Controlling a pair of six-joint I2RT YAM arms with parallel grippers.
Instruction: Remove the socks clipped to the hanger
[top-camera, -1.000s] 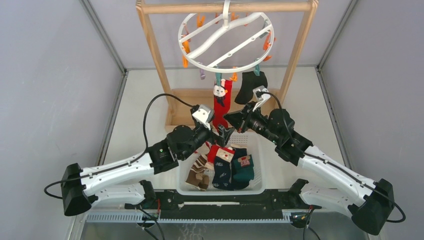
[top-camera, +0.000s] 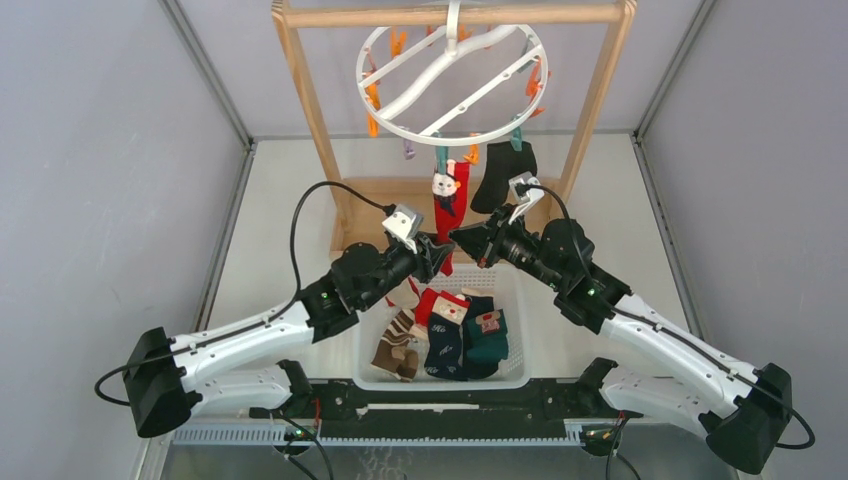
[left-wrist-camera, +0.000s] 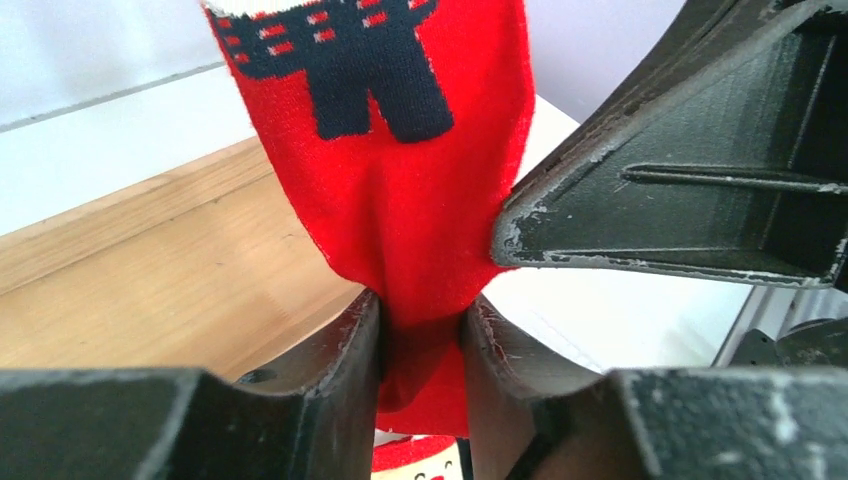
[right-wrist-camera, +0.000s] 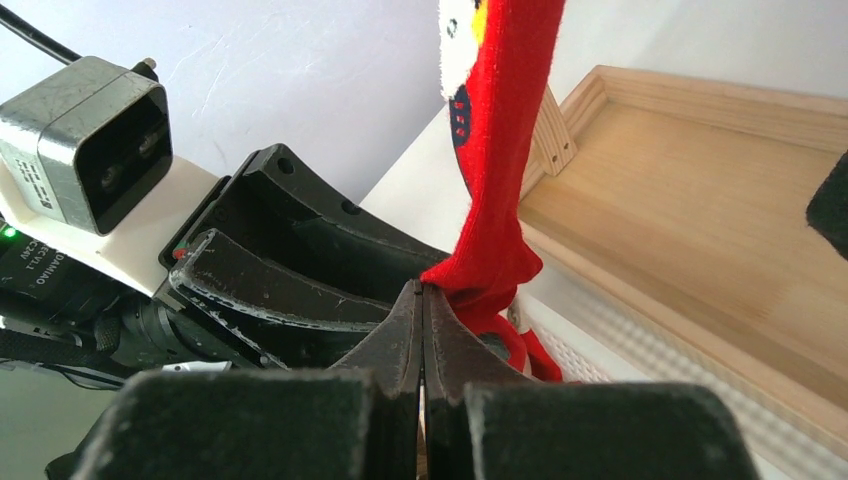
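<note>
A red sock with a white-faced figure (top-camera: 449, 186) hangs from a teal clip (top-camera: 441, 155) on the round white hanger (top-camera: 545, 75). My left gripper (top-camera: 445, 252) has come in around its lower part; in the left wrist view the red sock (left-wrist-camera: 420, 230) is gathered and creased between the two fingers, touching both. My right gripper is shut, its tips together with nothing seen between them, close beside the red sock (right-wrist-camera: 500, 150). A black sock (top-camera: 503, 178) also hangs, from another teal clip (top-camera: 516, 140).
Below the grippers stands a white basket (top-camera: 515, 320) with several socks in it. The wooden stand (top-camera: 300, 90) frames the hanger, with a wooden base (top-camera: 370, 190) behind. Several empty clips hang round the ring. Both side areas of the table are clear.
The left gripper's fingers have drawn together around the sock's lower part. The sock and hanger have swung slightly to the right. The right arm has hardly moved.
</note>
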